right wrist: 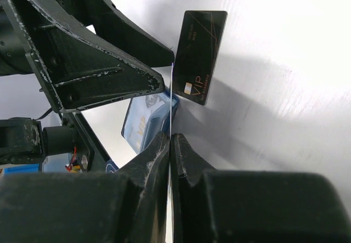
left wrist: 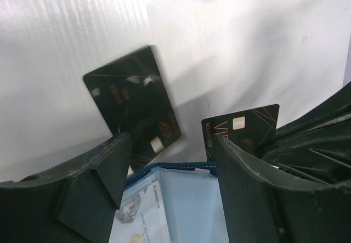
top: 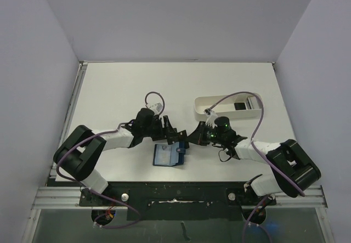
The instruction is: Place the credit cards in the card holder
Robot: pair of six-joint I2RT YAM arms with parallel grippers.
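Observation:
The open card holder (top: 163, 155), dark blue outside with pale pockets, lies on the table; its upper edge (left wrist: 181, 166) shows in the left wrist view. My left gripper is over that edge, its fingers well apart. My right gripper is shut on a black card, seen edge-on as a thin line (right wrist: 171, 103) in its own view. The printed face of this held card (left wrist: 241, 129) shows beside my left gripper's right finger, above the holder's edge. Another black VIP card (right wrist: 201, 51) lies flat on the table beyond the holder.
A white box (top: 202, 110) with more cards (top: 240, 106) in it stands behind my right arm. Both grippers are very close together over the holder. The table's left and back areas are clear.

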